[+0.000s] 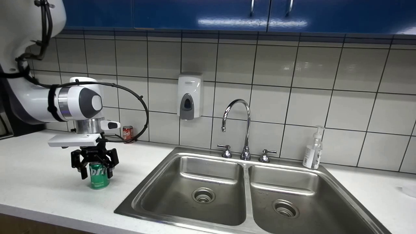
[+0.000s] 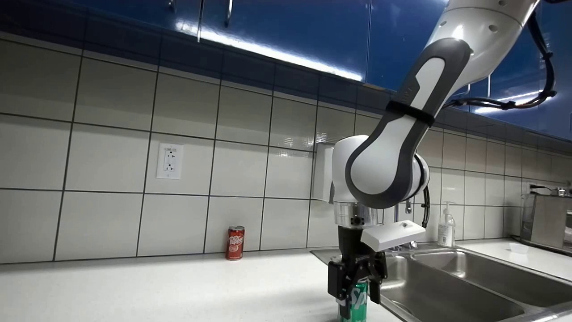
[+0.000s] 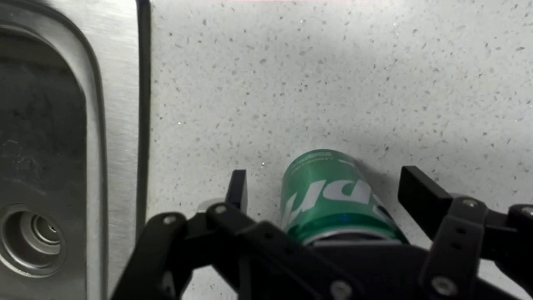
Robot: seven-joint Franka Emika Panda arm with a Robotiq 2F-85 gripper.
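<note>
A green Sprite can [image 1: 99, 181] stands upright on the white counter, left of the sink. My gripper [image 1: 97, 173] reaches down over it, open, with one finger on either side of the can's upper part. From the wrist, counter shows between the can [image 3: 325, 195] and both fingertips; whether either finger touches it higher up is hidden. The can's top is covered by the gripper's black linkage. In the second exterior view the can [image 2: 358, 300] is partly behind a finger and cut off by the bottom edge.
A red Dr Pepper can [image 2: 234, 243] stands at the back by the tiled wall. The double steel sink [image 1: 246, 187] with its tall faucet [image 1: 248, 128] lies to the right, a soap bottle [image 1: 313, 152] behind it. The counter [image 2: 134, 290] left of my gripper is bare.
</note>
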